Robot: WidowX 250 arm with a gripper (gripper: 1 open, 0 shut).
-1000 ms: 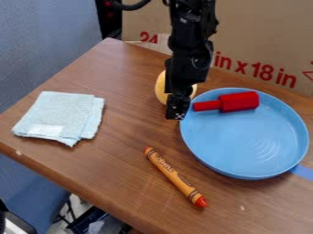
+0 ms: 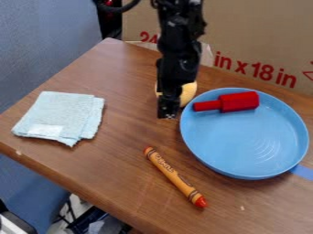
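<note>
My black gripper (image 2: 169, 103) hangs over the wooden table just left of the blue plate (image 2: 244, 146), in front of a yellow round object (image 2: 188, 91) that it partly hides. Whether its fingers are open or shut is unclear. A red rolling-pin-like object (image 2: 229, 102) lies on the plate's back part. An orange crayon (image 2: 174, 175) lies on the table in front of the plate.
A folded pale blue cloth (image 2: 59, 116) lies at the left of the table (image 2: 110, 183). A cardboard box (image 2: 254, 41) stands behind. The middle-left of the table is clear.
The gripper has moved left, off the plate's edge, and now covers more of the yellow object's left side and less of its right. The plate, crayon and cloth look unmoved.
</note>
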